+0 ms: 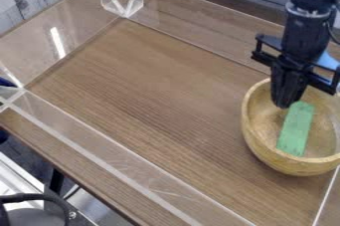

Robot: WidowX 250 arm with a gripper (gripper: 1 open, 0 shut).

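Observation:
My gripper points down over the back part of a wooden bowl at the right of the table. It is shut, with nothing visible between its fingers, and its tip is at or just inside the bowl's rim. A green oblong object lies inside the bowl, in front of the fingertips.
The wooden table is clear across its middle and left. Clear plastic edging runs along the left and back, with a clear bracket at the back left. A black cable or part is at the bottom left.

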